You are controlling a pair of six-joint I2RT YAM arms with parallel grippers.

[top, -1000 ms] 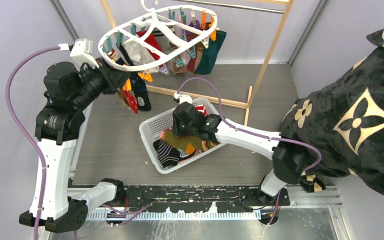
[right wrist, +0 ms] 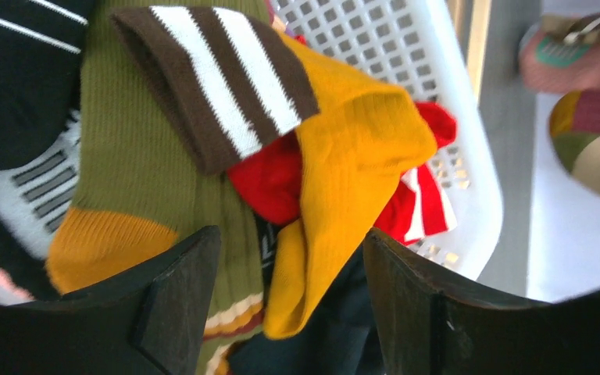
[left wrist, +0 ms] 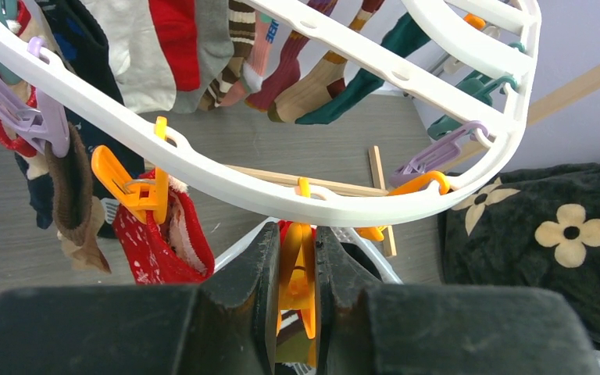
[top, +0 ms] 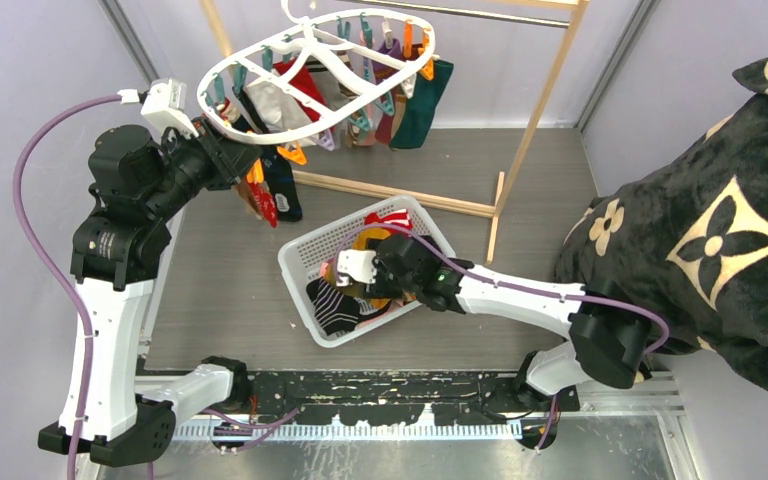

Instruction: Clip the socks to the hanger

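Gripped at the near rim of the white hanger (left wrist: 226,183) is an orange clip (left wrist: 300,269), with my left gripper shut on it. No sock shows in that clip. My right gripper hangs open over the white basket (top: 300,300), its fingers apart. Between and beyond them lies a yellow sock (right wrist: 351,168) with a brown-and-white striped cuff, loosely folded on top of the pile. Beside it rests an olive sock (right wrist: 137,148) with orange patches. A black-and-white striped sock (top: 335,307) is at the basket's near left.
Several socks, including a dark green one (top: 423,105), hang from clips around the hanger. A red sock (left wrist: 164,242) dangles left of my left gripper from another orange clip (left wrist: 134,187). A wooden rack leg (top: 400,195) crosses behind the basket. Floor left of the basket is clear.
My right gripper has turned and come nearer the front right of the basket. More of the yellow sock now shows on the pile. The left arm holds the same place.
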